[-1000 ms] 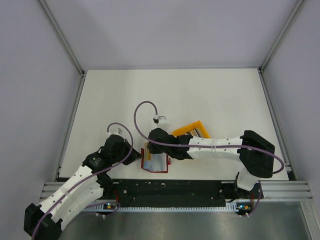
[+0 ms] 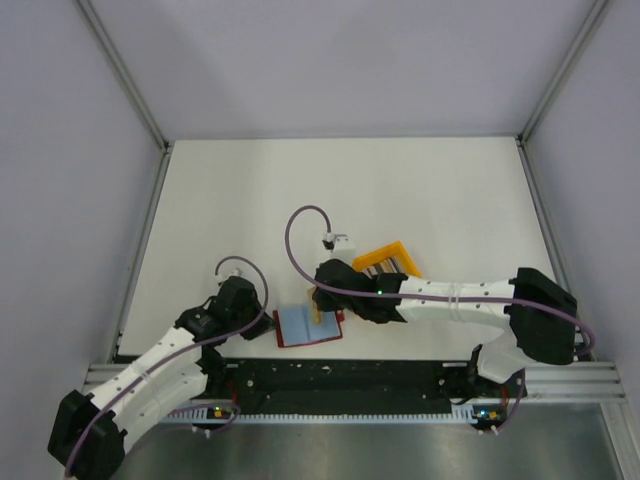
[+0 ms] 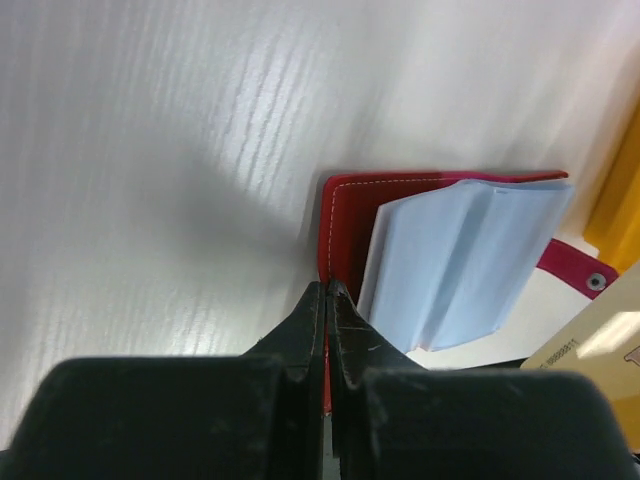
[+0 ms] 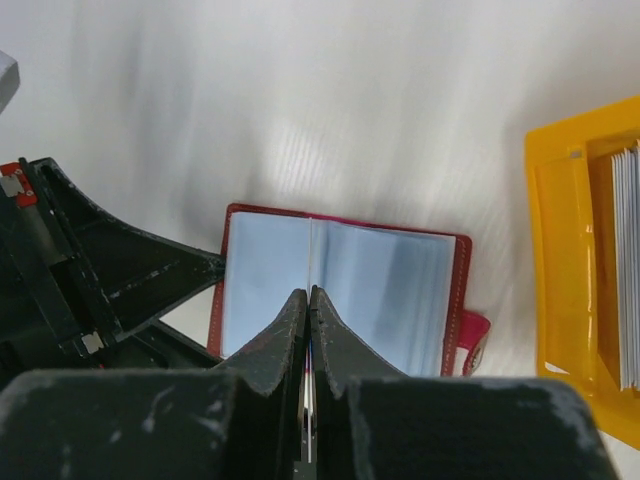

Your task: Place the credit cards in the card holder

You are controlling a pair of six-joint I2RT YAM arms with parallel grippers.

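The open card holder (image 2: pixel 295 328), dark red outside with pale blue pockets (image 4: pixel 390 290), lies near the front of the table. My left gripper is shut on the thin red left edge of its cover (image 3: pixel 345 230). A thin gold card (image 2: pixel 317 305) stands edge-on in my right gripper, which is shut on it above the pockets. In the left wrist view, that card's printed face (image 3: pixel 600 345) shows at the lower right. Whether its lower edge touches a pocket, I cannot tell.
A yellow box (image 4: pixel 560 250) with several upright cards (image 4: pixel 628 260) stands right of the holder. The holder's red snap strap (image 3: pixel 575 265) sticks out toward it. Behind them, the white table (image 2: pixel 340 180) is clear.
My left gripper has moved slightly left and toward the front, and the holder's cover lies flatter and wider open. The right gripper with the card has shifted right and a little forward.
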